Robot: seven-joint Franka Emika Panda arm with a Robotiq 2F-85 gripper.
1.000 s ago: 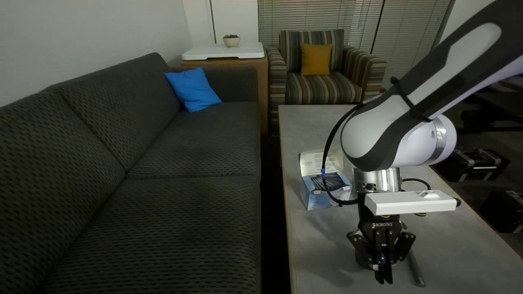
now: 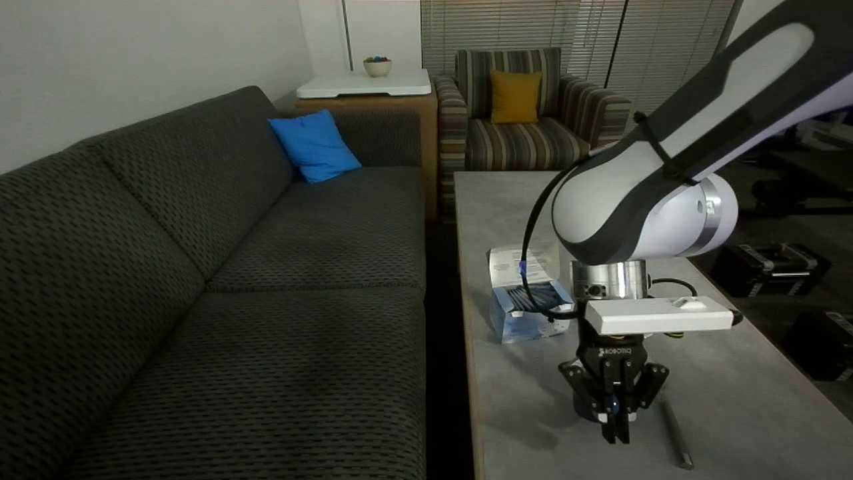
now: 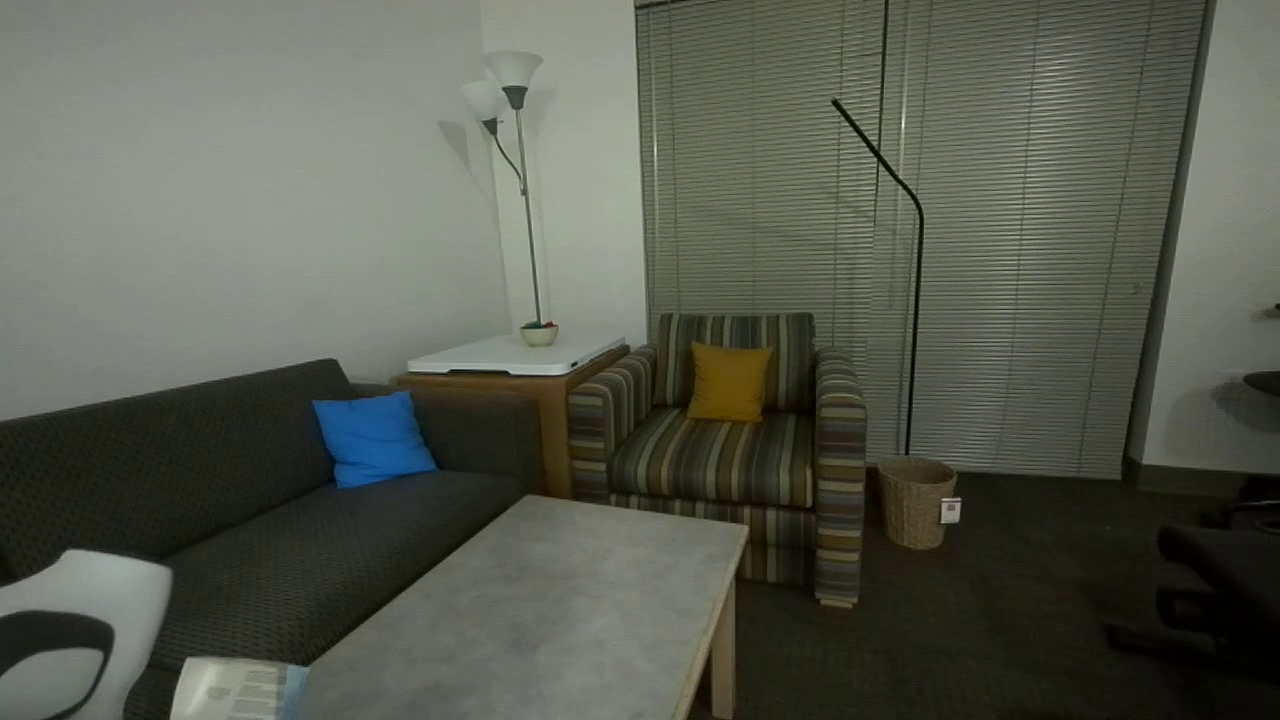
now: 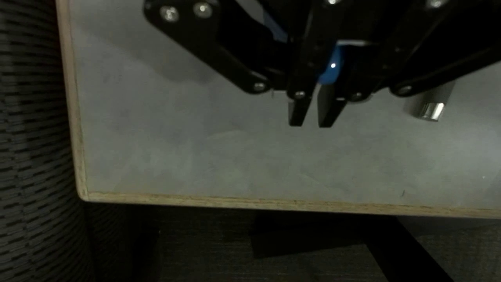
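Note:
My gripper [image 2: 616,437] hangs above the near part of the grey table, pointing down. In the wrist view, a glossy blue piece [image 4: 332,66] shows between the fingers, and the fingers are shut on it. The fingertips [image 4: 326,120] beyond it stand slightly apart. A dark blue rounded object [image 2: 584,409] shows behind the fingers in exterior view 1 and seems to belong to the held piece. Most of its shape is hidden by the gripper. Part of the arm, but not the held object, appears in exterior view 2.
An open blue and white box [image 2: 528,324] with dark contents stands behind and left of the gripper. To the right lies a grey metal rod [image 2: 676,435]. The table [image 4: 197,155] is bare towards its near edge. A dark sofa [image 2: 320,352] runs along the left.
The gripper has risen a little and shifted slightly left. The dark blue object has moved with it; the box and rod have stayed in place.

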